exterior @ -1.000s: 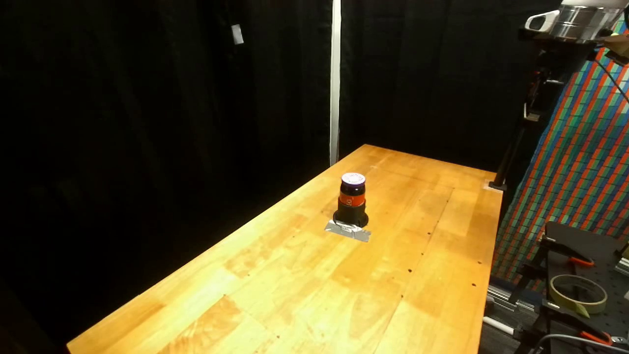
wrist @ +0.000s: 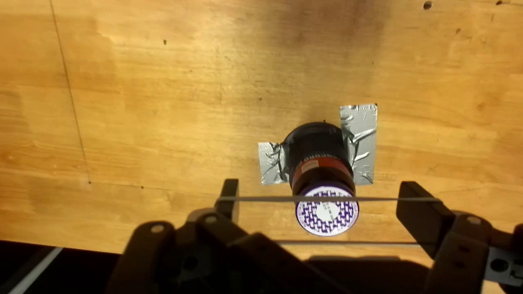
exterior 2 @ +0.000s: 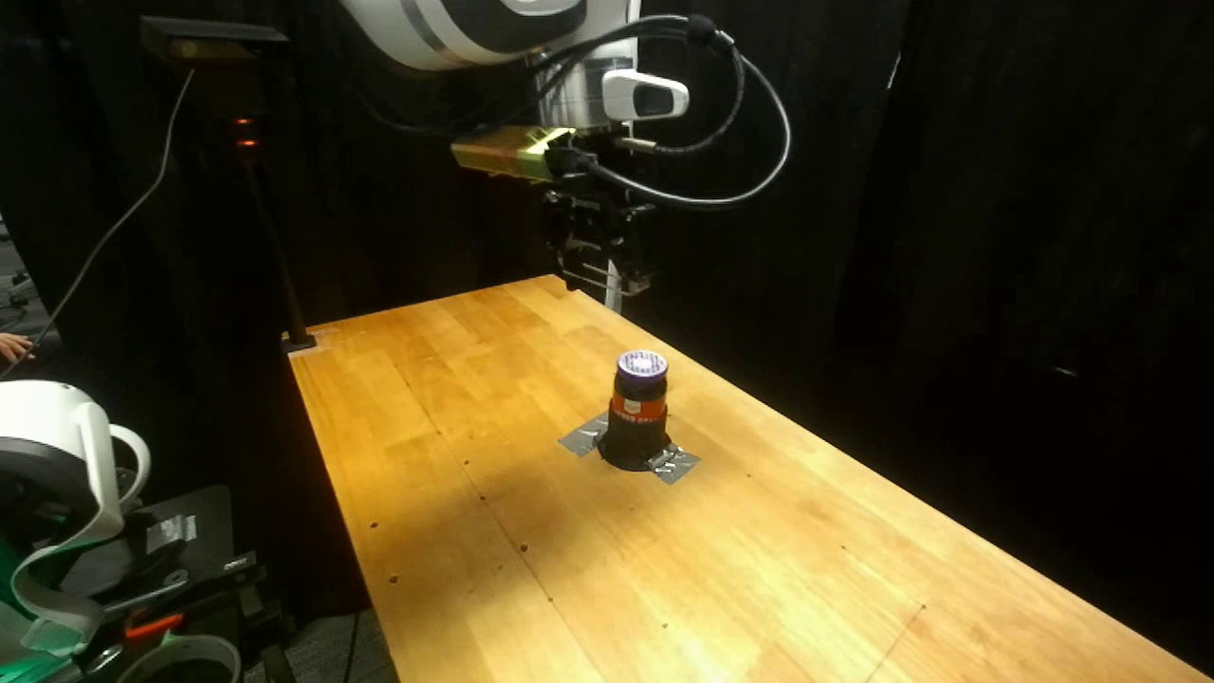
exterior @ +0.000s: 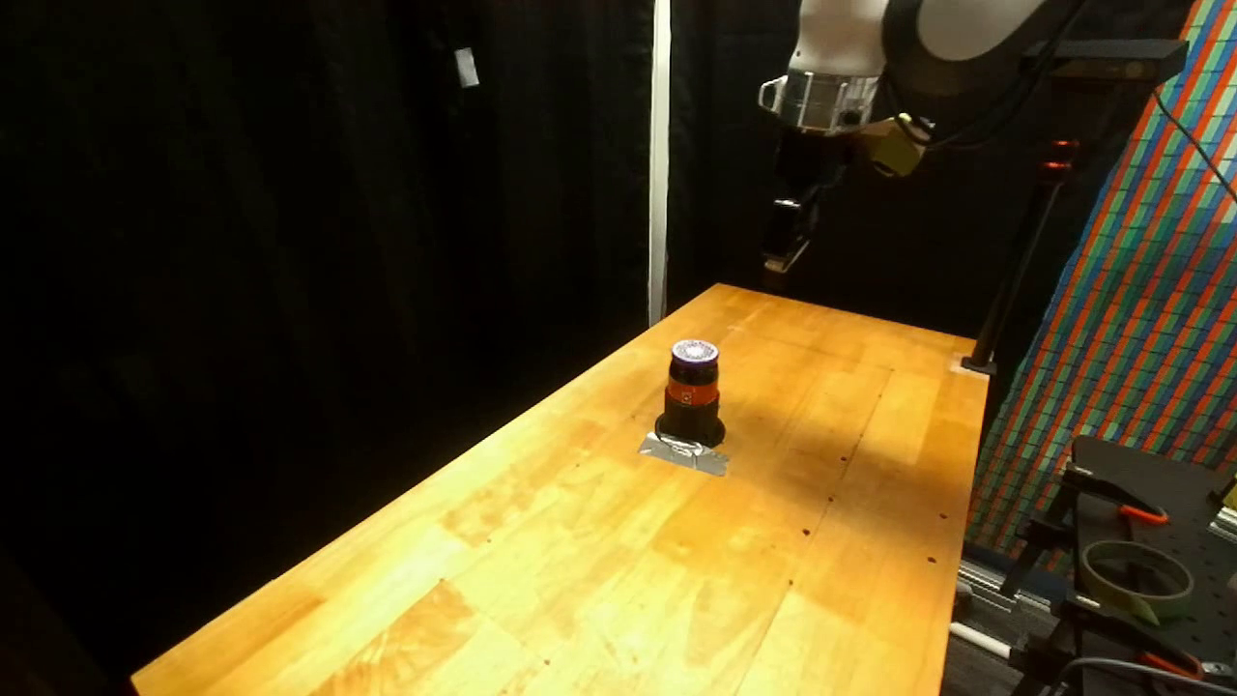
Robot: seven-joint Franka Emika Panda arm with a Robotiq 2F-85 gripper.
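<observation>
A dark jar with an orange-red label and a purple-and-white patterned lid stands upright in a black holder. Grey tape fixes that holder to the wooden table. My gripper hangs in the air above the table, higher than the jar and clear of it. In the wrist view the gripper is open, its fingers wide apart. The lid shows below and between them in that view, crossed by thin bands that stretch from finger to finger. Nothing is held.
Bare wooden table surrounds the jar on all sides. A dark post rises at the table's far corner. Beside the table is a black cart with a tape roll and clamps.
In exterior view 1 the arm and gripper have swung left from the right edge to over the table's far end. The jar stands where it was.
</observation>
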